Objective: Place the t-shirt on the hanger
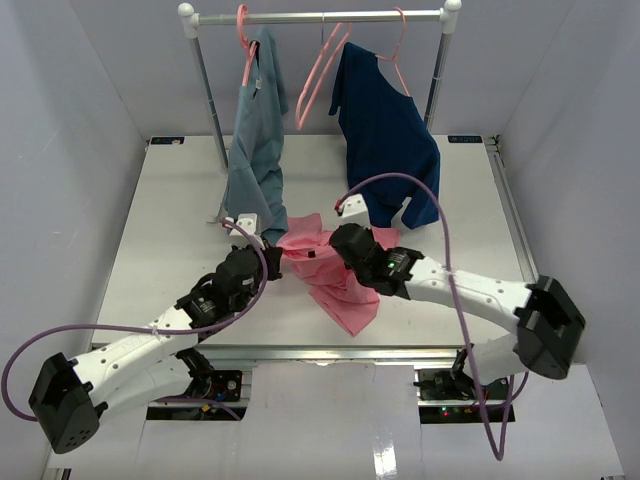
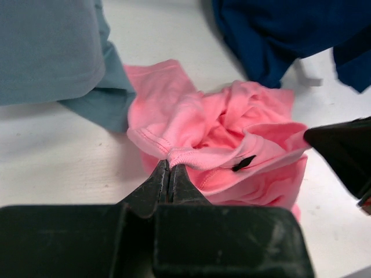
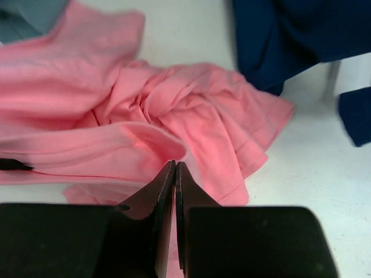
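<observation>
A crumpled pink T-shirt (image 1: 340, 305) lies in the middle of the white table, a black mark on its raised edge. My left gripper is shut on one end of that edge. My right gripper is shut on the other end, with the fabric drawn into a loose band between the two. An empty pink hanger (image 1: 312, 80) hangs from the middle of the rail, above and behind the T-shirt.
The rail (image 1: 300, 18) also carries a grey-blue garment (image 1: 255, 130) on the left and a navy garment (image 1: 385, 140) on the right, both reaching down near the pink cloth. Bare table shows at both sides.
</observation>
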